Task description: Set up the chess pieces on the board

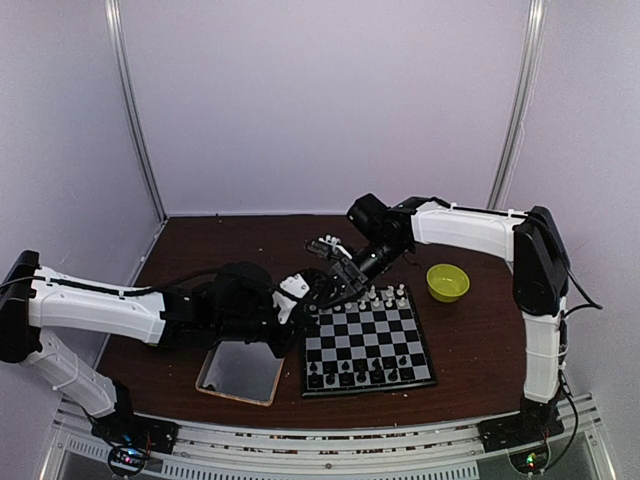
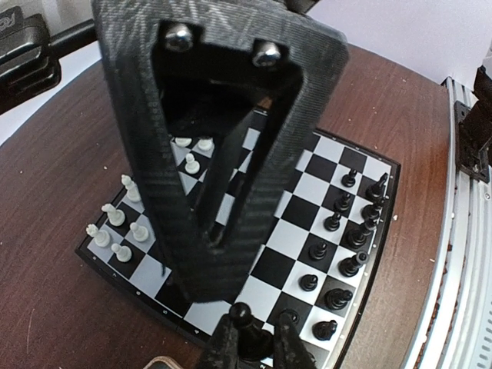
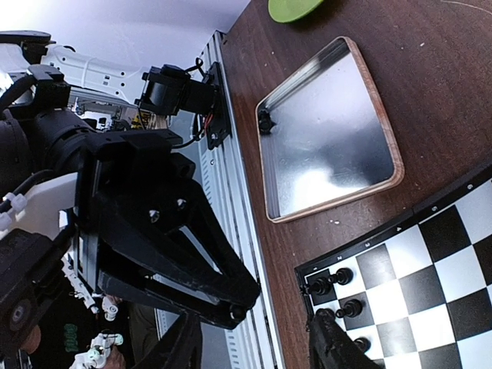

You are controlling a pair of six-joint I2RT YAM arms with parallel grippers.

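On the chessboard (image 1: 372, 345), white pieces (image 2: 115, 215) stand along the far side and black pieces (image 2: 354, 264) along the near side. My left gripper appears shut on a black piece (image 2: 241, 314), its round head showing between the fingertips. Over the board's far left, both grippers meet close together. My right gripper is open, its fingertips (image 3: 178, 347) spread either side of the left gripper's tip. In the top view the arms overlap, so the piece is hidden there.
A copper-rimmed tray (image 3: 369, 84) lies left of the board with a small black piece (image 3: 265, 121) in its corner. A green bowl (image 1: 448, 283) stands right of the board. Far table is clear.
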